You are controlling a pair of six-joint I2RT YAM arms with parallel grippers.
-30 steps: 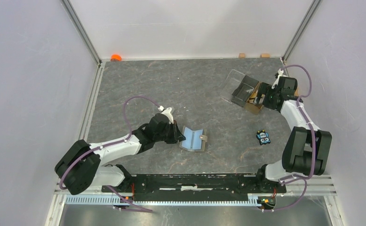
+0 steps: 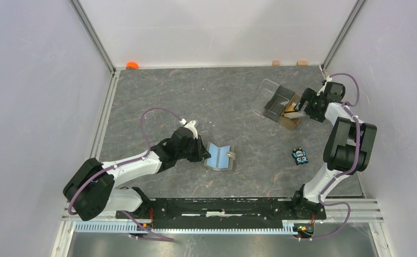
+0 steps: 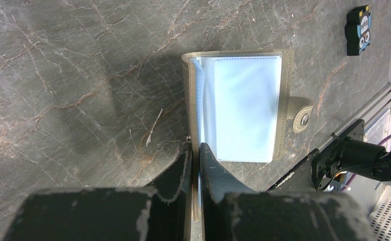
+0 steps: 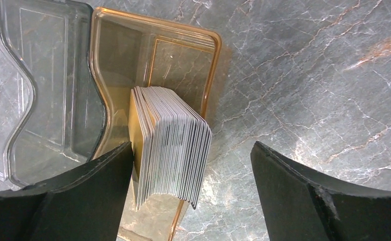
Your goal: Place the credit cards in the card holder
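The card holder (image 3: 246,105), tan-edged with pale blue inner sleeves, lies spread open on the table. My left gripper is shut on its left cover, which stands up between the fingers. In the right wrist view a thick stack of cards (image 4: 176,145) leans on edge inside an amber box (image 4: 211,37). Over that stack my right gripper stands open. Its left finger (image 4: 120,160) is close beside the stack's yellow face; whether they touch I cannot tell. The right finger (image 4: 264,160) is well clear, above bare table.
A clear-and-grey box section (image 4: 53,85) adjoins the amber box on its left. The small black-and-blue owl-shaped object (image 2: 299,156) lies front right. Between holder and boxes the table is bare, and its back left is free too.
Since a second ago my right gripper has shifted slightly toward the back right, uncovering more of the cards in the top view. My left arm and the holder stay practically still.
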